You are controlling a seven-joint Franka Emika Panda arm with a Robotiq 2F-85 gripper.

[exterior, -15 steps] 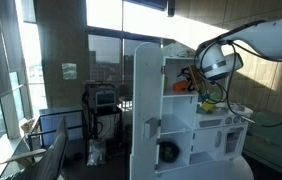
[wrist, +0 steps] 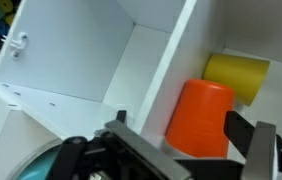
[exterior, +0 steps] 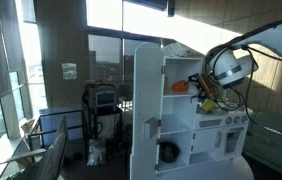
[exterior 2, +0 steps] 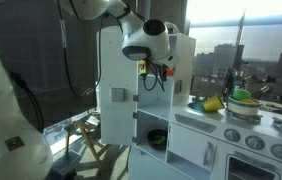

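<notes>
An orange, round-edged object (wrist: 201,116) lies on a white surface in the wrist view, beside a yellow cylinder (wrist: 235,75). My gripper stands open, its dark fingers apart at the bottom of that view. A white panel edge (wrist: 168,80) runs diagonally between the fingers, left of the orange object. Exterior view 1 has the orange object (exterior: 180,87) on the upper shelf of the white cabinet, with the gripper (exterior: 195,82) close on its right. Whether any finger touches it cannot be told.
The cabinet's door (exterior: 144,110) stands open on the left. A dark bowl (exterior 2: 157,136) sits on a lower shelf. On the counter to the right are a yellow cup (exterior 2: 213,104) and a stack of coloured dishes (exterior 2: 244,103). A teal round item (wrist: 43,163) shows low in the wrist view.
The arm has shifted right and slightly down in exterior view 1, drawing the gripper a little away from the cabinet. The orange object remains on the shelf.
</notes>
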